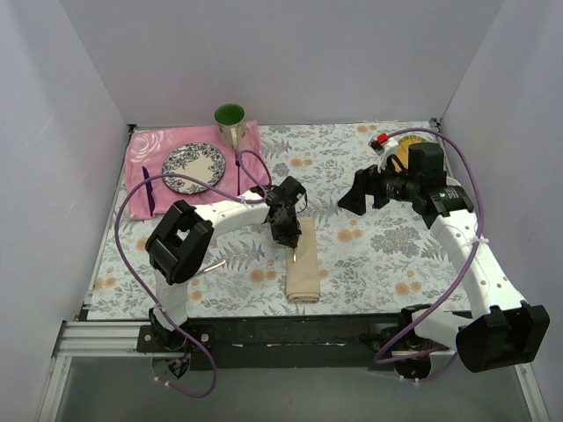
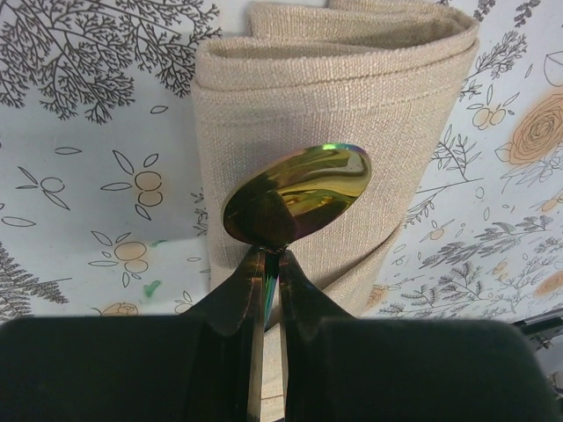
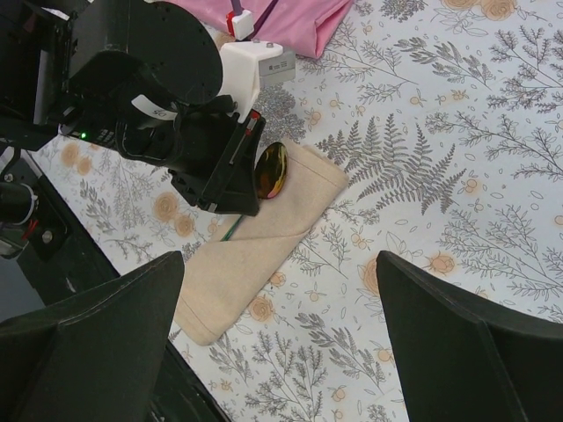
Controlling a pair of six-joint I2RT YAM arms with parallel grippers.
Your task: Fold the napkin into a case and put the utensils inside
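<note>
A beige napkin (image 1: 304, 277), folded into a narrow case with a slanted pocket edge, lies at the middle front of the table. Over its upper half my left gripper is shut on a shiny gold spoon (image 2: 303, 193), just below the bowl. The spoon's handle (image 3: 232, 228) points down the napkin toward the slanted fold; whether its end is inside the pocket cannot be made out. To the right, my right gripper stands open above bare tablecloth, its fingers wide apart with nothing between them.
Another slim metal utensil (image 1: 212, 266) lies left of the napkin. At the back left, a patterned plate (image 1: 193, 167) rests on a pink cloth (image 1: 141, 200) beside a green-lined mug (image 1: 230, 123). Behind the right arm is a yellow item (image 1: 406, 148). The tablecloth right of the napkin is clear.
</note>
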